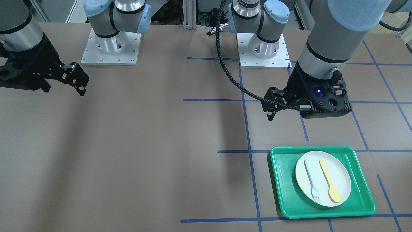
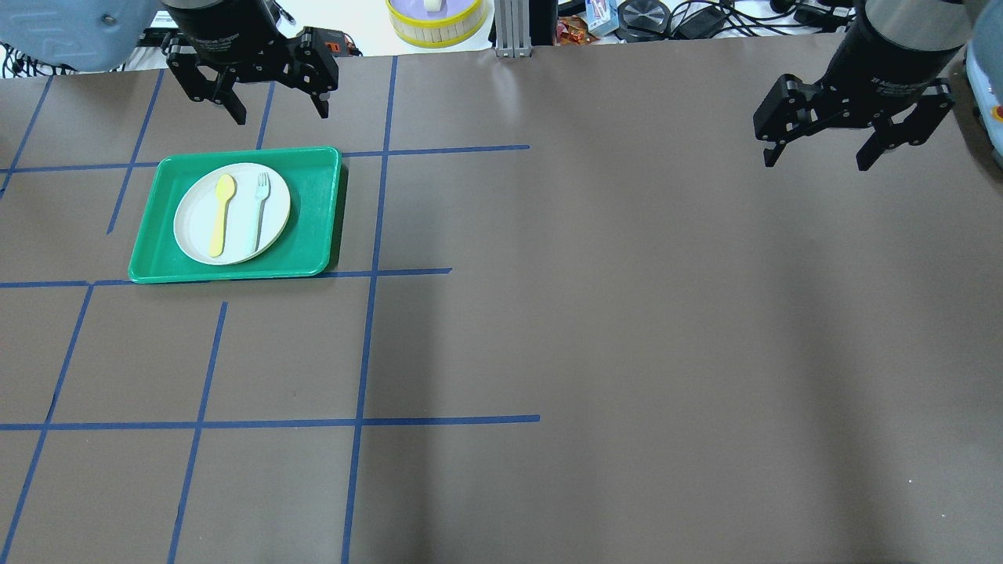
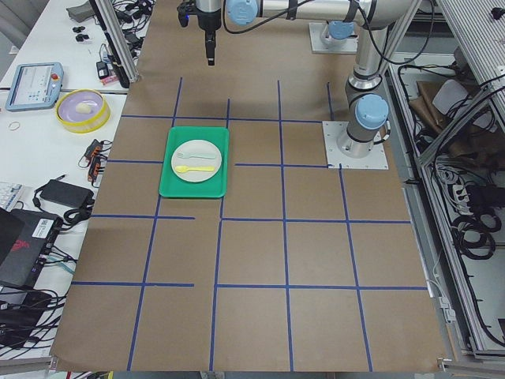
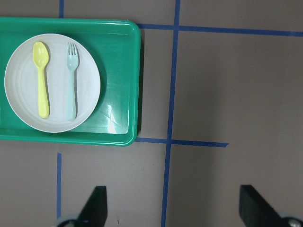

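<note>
A green tray [image 1: 284,181] [image 4: 118,85] holds a white plate [image 1: 305,181] [image 4: 23,90], on which lie a yellow spoon [image 1: 328,178] [image 4: 41,85] and a pale mint fork [image 1: 313,181] [image 4: 71,85], side by side. My gripper hangs above the table beside the tray, its two fingertips wide apart at the bottom of the wrist view, open with nothing between them. In the top view the tray sits at the left, just below a black gripper head.
The tiled table [image 2: 611,329] with blue tape lines is mostly clear. Other arms stand at its edges, including a second black gripper head [image 2: 846,113] at the right of the top view. Cables and equipment lie beyond the table.
</note>
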